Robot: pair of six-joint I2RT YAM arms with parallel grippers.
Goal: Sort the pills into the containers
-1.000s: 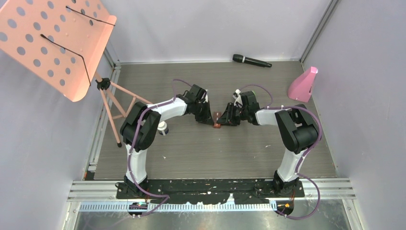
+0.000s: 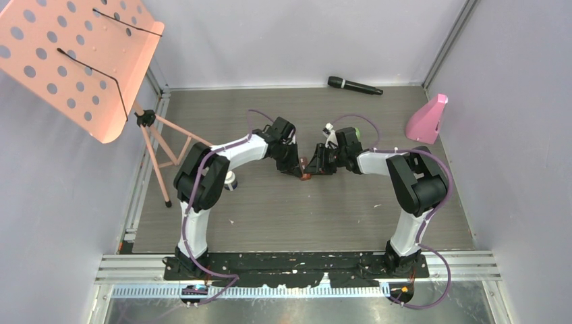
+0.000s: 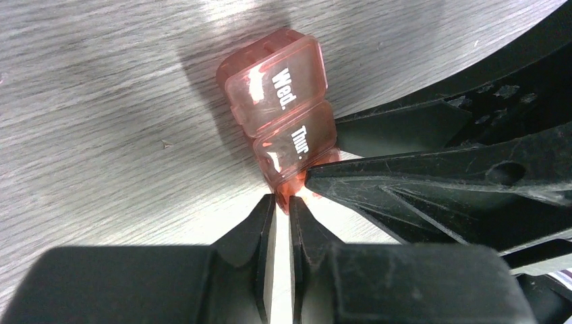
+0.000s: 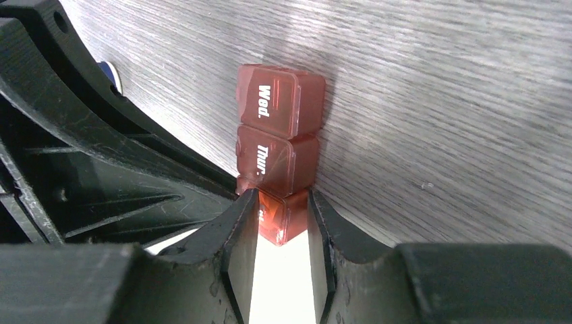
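A translucent red pill box point(image 3: 300, 88) lies on the table between my arms, its "Wed." and "Thur." lids closed. Beyond "Thur." is a further compartment point(image 4: 273, 217), brighter orange-red and partly hidden by fingers. My right gripper is shut on the box at that end, one finger on each side. My left gripper is shut, its tips at the edge of the same compartment; nothing shows between them. Whether that compartment's lid is raised cannot be made out. No loose pills are visible.
A small white jar point(image 2: 230, 181) with a dark band stands beside the left arm. At the back lies a black microphone point(image 2: 355, 86); a pink object point(image 2: 426, 118) stands at the right. A peach music stand point(image 2: 81, 61) fills the upper left. The front table is mostly clear.
Both arms have shifted slightly, with my left gripper edging right toward the pill box and my right gripper slightly left. The box has turned a little.
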